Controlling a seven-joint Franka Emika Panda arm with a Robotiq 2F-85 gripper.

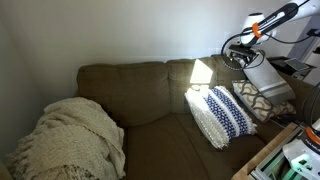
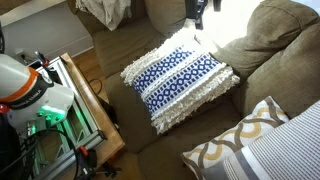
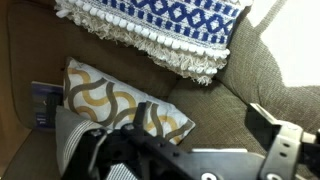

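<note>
High over the right end of the brown couch (image 1: 155, 145), my gripper (image 1: 241, 56) hangs near the back wall. In the wrist view its dark fingers stand wide apart at the bottom, and the open gripper has nothing between them. A white and blue patterned pillow (image 2: 185, 78) with fringed edges leans on the couch seat. A cream pillow with grey and tan curves (image 3: 120, 100) lies beside it in the corner. Partly over that one rests a grey striped pillow (image 2: 285, 150). All the pillows are clear of my fingers.
A cream knitted blanket (image 1: 70, 142) is draped over the couch's left end. The middle of the couch seat is bare. A wooden table edge (image 2: 92, 105) and the robot's white base (image 2: 32, 90) stand close by the couch.
</note>
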